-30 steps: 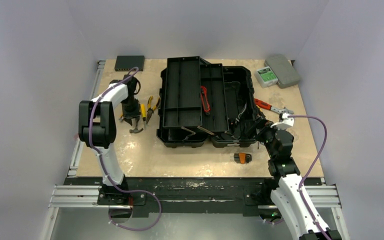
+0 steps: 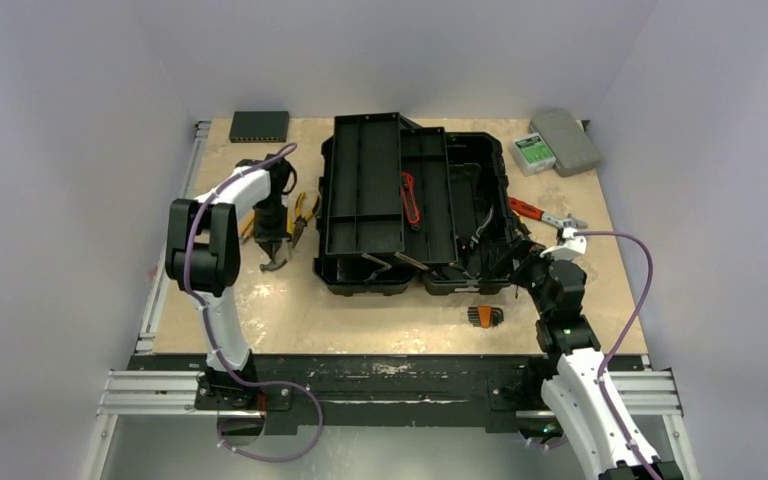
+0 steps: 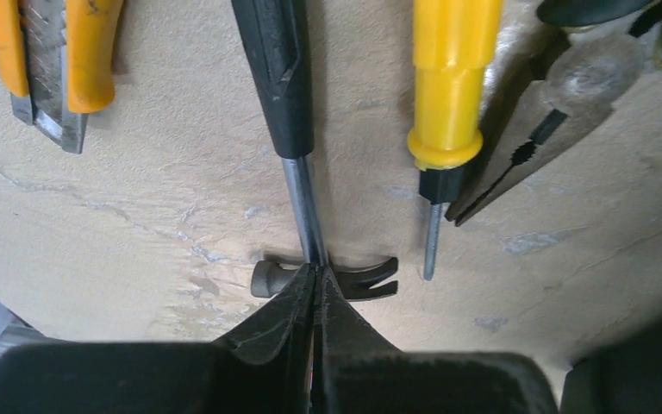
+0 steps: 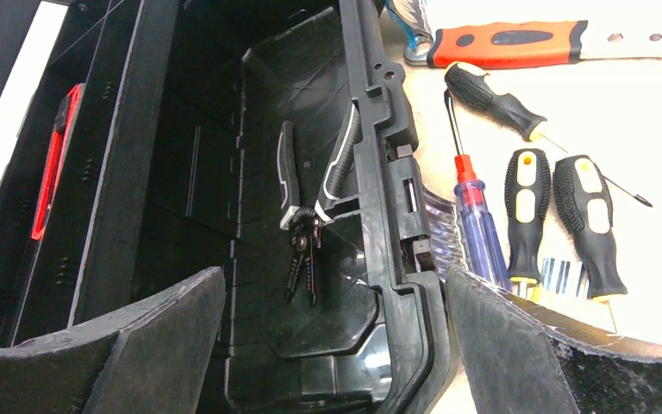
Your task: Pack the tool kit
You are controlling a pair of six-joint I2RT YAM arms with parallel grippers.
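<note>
The hammer (image 3: 303, 207), black-handled with a steel shaft and claw head, lies on the table left of the toolbox (image 2: 363, 290). My left gripper is shut over its head end, fingertips together and empty; the hammer lies outside them. Right of the hammer are a yellow screwdriver (image 3: 452, 82) and yellow-handled pliers (image 3: 560, 95); an orange cutter (image 3: 90, 60) is on its left. Over the toolbox's right rim, my right gripper stands open with wide-spread empty fingers. A wire stripper (image 4: 302, 250) rests in the box bottom, and a red knife (image 2: 410, 198) in a tray.
Right of the toolbox lie a red-handled wrench (image 4: 508, 45) and several screwdrivers (image 4: 527, 203), and in front of it an orange-black hex key set (image 2: 485, 316). Boxes (image 2: 565, 139) occupy the back right corner, a black case (image 2: 259, 126) the back left. The front left tabletop is bare.
In the top view the left arm has shifted slightly right. My left gripper closed at the hammer's head end without getting hold of the hammer.
</note>
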